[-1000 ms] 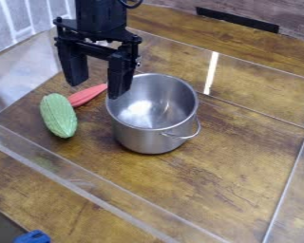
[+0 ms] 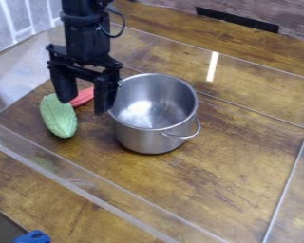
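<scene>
My black gripper (image 2: 84,91) hangs at the upper left with its fingers spread open and pointing down, above a green corn-like vegetable (image 2: 57,118) and partly in front of a red elongated object (image 2: 81,98). Just to its right stands an empty steel pot (image 2: 156,127) with a side handle, on the wooden table (image 2: 218,190). Nothing shows held between the fingers.
A blue object (image 2: 31,236) sits at the bottom left corner. The right and front of the table are clear. Transparent edges or strips run along the left and right sides.
The gripper has moved left and looks slightly lower, away from over the pot toward the green vegetable and red object. The pot and vegetables are in the same places.
</scene>
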